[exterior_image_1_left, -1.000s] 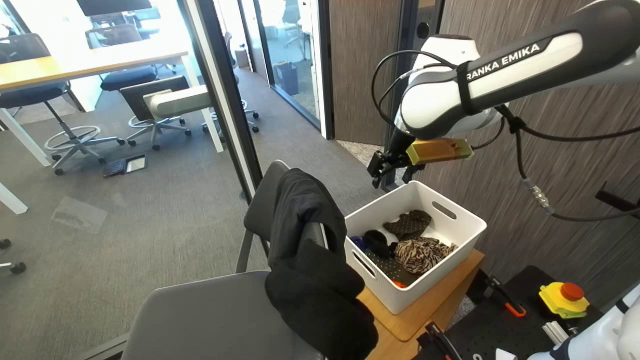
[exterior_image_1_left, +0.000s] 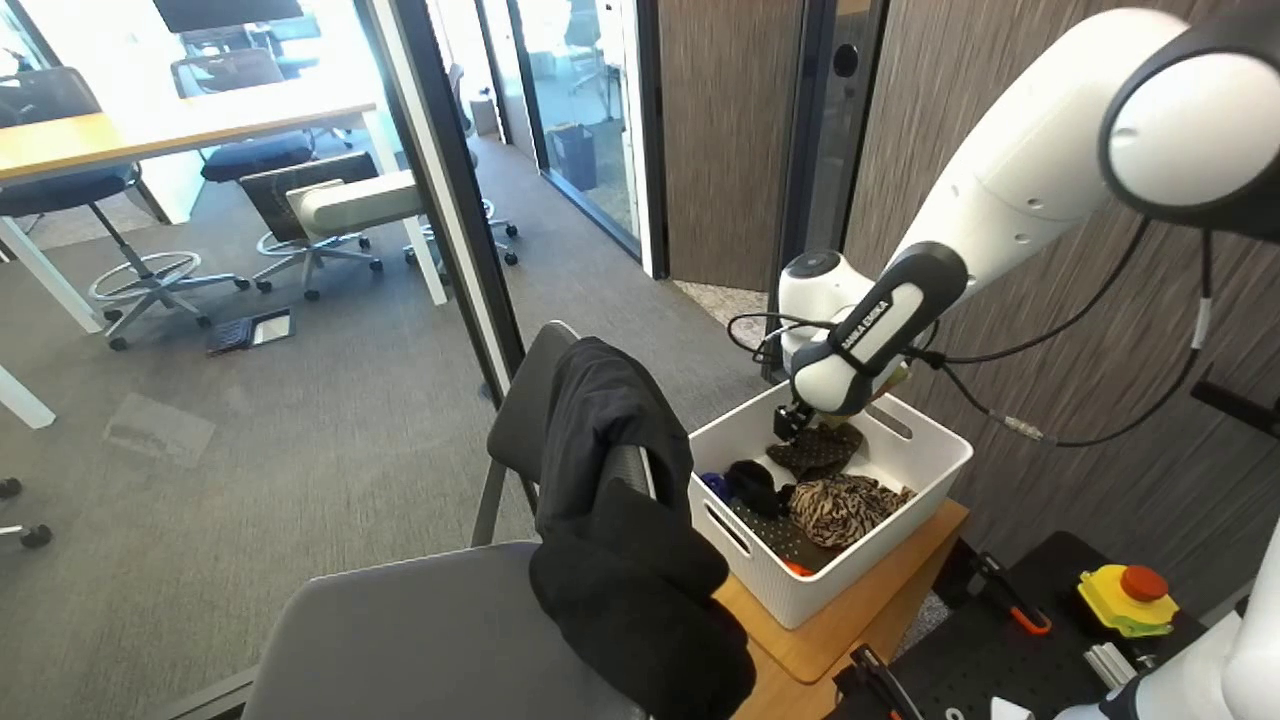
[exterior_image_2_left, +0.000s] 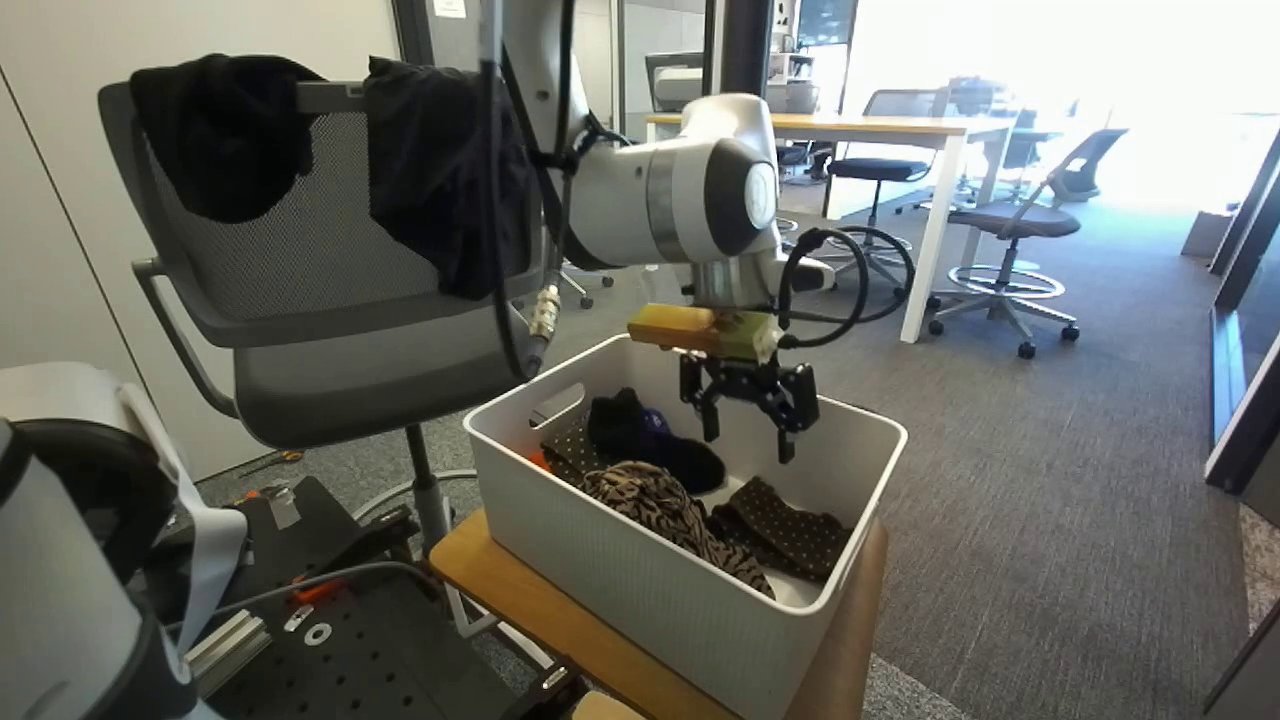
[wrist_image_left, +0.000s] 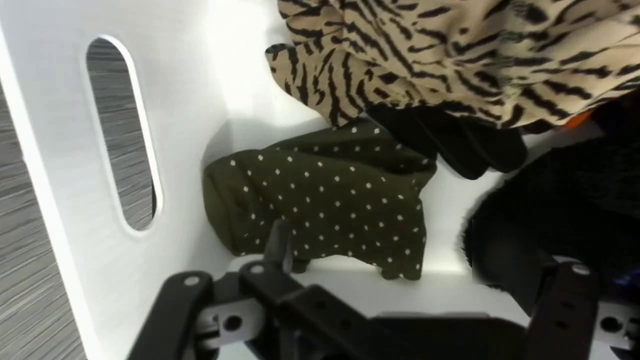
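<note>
My gripper (exterior_image_2_left: 749, 442) hangs open just inside the far side of a white basket (exterior_image_2_left: 672, 582), with nothing between its fingers. In the wrist view a dark olive cloth with white dots (wrist_image_left: 324, 198) lies on the basket floor, ahead of the fingers. A tan and black striped cloth (wrist_image_left: 408, 66) is bunched beside it. The black cloth (wrist_image_left: 540, 210) lies at the right of that view, partly behind one finger. Exterior view 2 also shows another dotted cloth (exterior_image_2_left: 570, 454) at the basket's other end, with a bit of orange near it.
The basket stands on a wooden stand (exterior_image_1_left: 840, 636). Next to it is a grey chair (exterior_image_1_left: 420, 630) with black garments (exterior_image_1_left: 624, 516) over its back. A black tool surface with a yellow and red button (exterior_image_1_left: 1130, 598) lies at the right.
The arm has come down from above the basket's back edge, bringing the gripper into the basket. The cloths look unmoved.
</note>
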